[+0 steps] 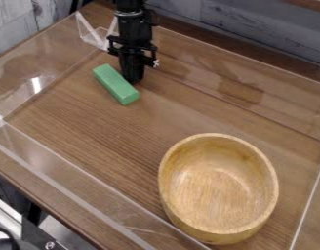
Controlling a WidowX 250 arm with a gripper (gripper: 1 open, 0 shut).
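Observation:
My black gripper (140, 61) reaches down from the top of the view to the table, just above and to the right of a green rectangular block (116, 84), which lies flat. Its fingers are dark and small in the view; nothing shows between them, and I cannot tell clearly how they stand.
A large tan round bowl (218, 186) sits at the lower right of the wooden table. A clear plastic item lies left of the arm at the back. The middle and back right of the table are clear.

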